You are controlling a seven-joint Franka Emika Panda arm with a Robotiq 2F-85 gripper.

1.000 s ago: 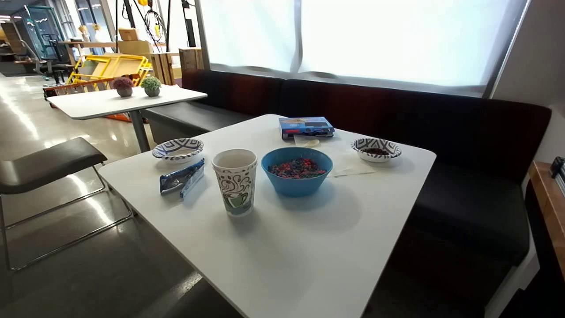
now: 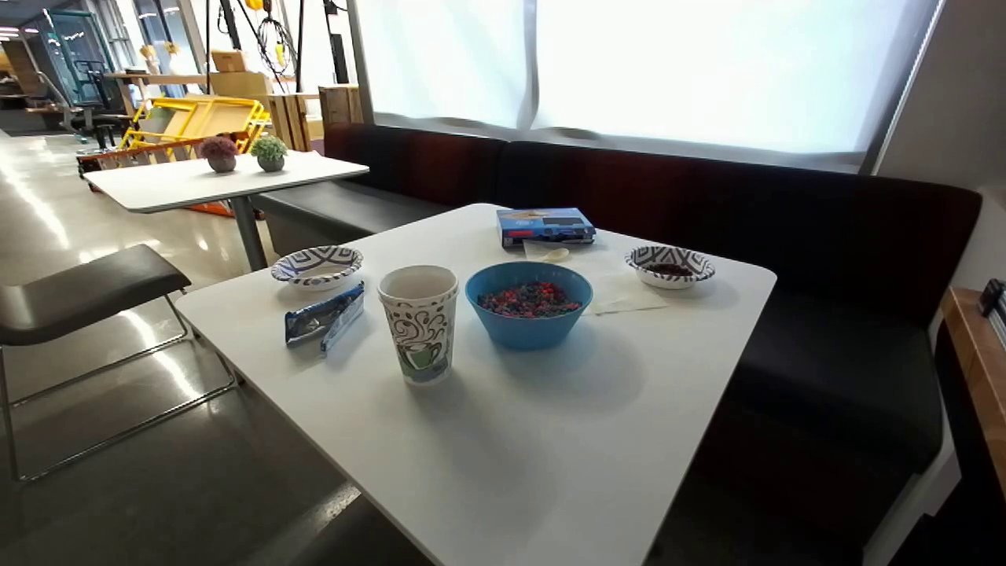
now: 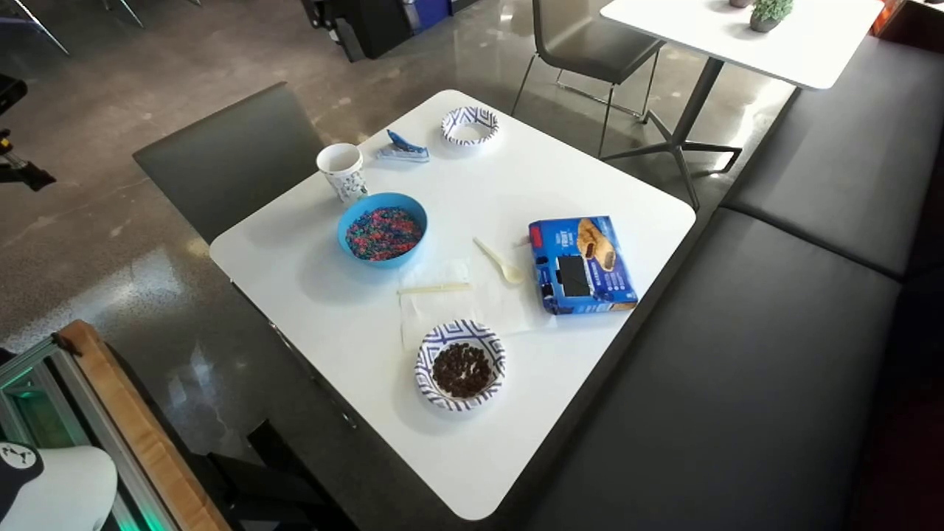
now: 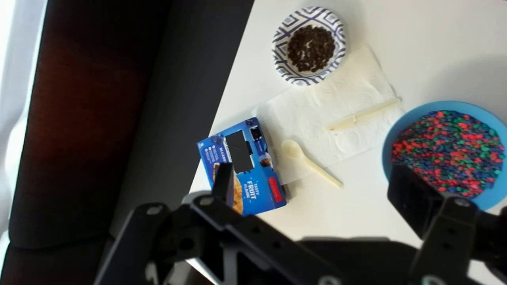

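My gripper stands open high over the table in the wrist view, its two black fingers wide apart with only air between them. Beneath it lie a pale spoon [image 4: 311, 164] and a blue snack box [image 4: 254, 187], which the left finger partly covers. A blue bowl [image 3: 352, 251] full of red, blue and green bits is by the right finger in the wrist view. One patterned paper bowl [image 3: 428, 376] holds dark brown pieces. Another patterned bowl [image 3: 470, 112] shows no contents. A paper cup [image 2: 420, 325] rises upright near the blue bowl.
A crumpled blue wrapper [image 2: 325, 316] lies beside the cup. On a thin napkin [image 4: 304, 102] rests a pale stick [image 4: 363, 114]. Dark bench seating [image 3: 752, 345] runs along one table side. The table's front part [image 2: 528, 453] is bare.
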